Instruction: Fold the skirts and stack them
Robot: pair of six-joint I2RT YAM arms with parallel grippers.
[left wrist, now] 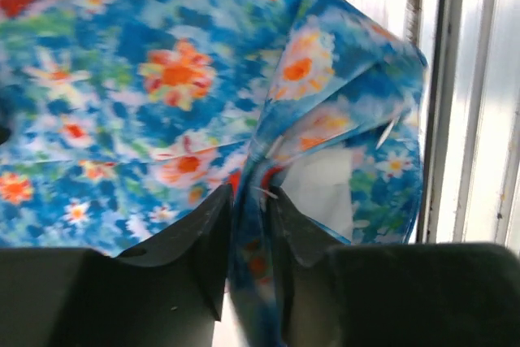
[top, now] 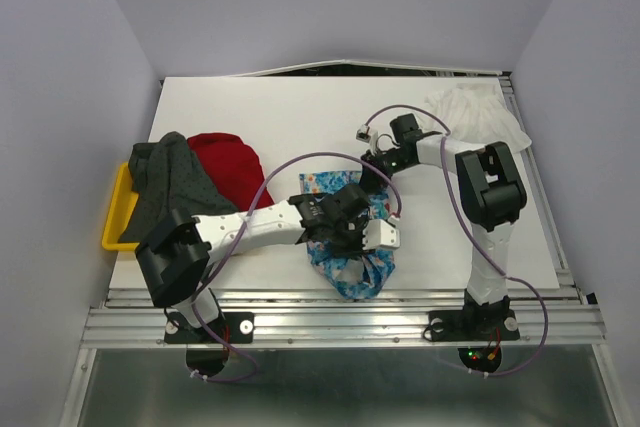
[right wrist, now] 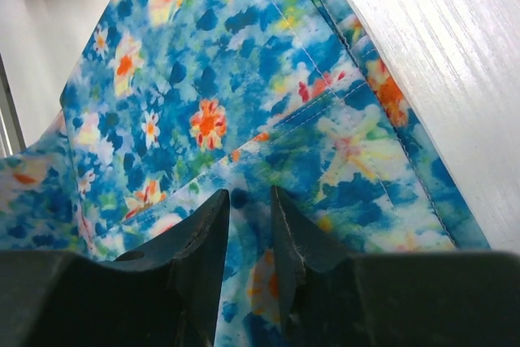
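A blue floral skirt [top: 340, 182] lies on the white table. In the left wrist view its end is lifted and folded over, showing a pale inside, with a strip [left wrist: 296, 79] running between the fingers of my left gripper; whether these grip it is hard to tell. In the top view that gripper is over the skirt's front part. My right gripper is over the skirt's back part, fingertips slightly apart on or just above the fabric [right wrist: 195, 79]; whether it holds any is unclear.
A yellow bin [top: 120, 197] with dark and red cloths [top: 225, 162] stands on the left. A white cloth pile [top: 480, 112] lies at the back right. The table's back middle is clear; metal rails run along the front edge.
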